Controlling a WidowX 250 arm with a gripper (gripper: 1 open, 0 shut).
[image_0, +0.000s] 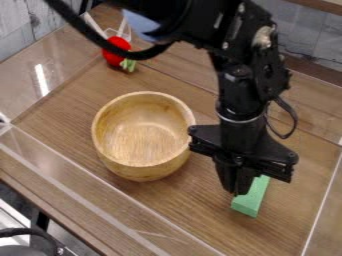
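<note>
The black gripper (237, 160) hangs at the centre right, its body tilted and reaching down over a green rectangular block (250, 203). The block lies on the wooden table (107, 210), partly hidden behind the gripper's lower part. Whether the fingers are touching the block, or how far apart they stand, is hard to make out. Left of the gripper sits an empty wooden bowl (123, 145).
A red round object (116, 46) with green on it lies at the back left. The table is bare at the lower left and along the right side.
</note>
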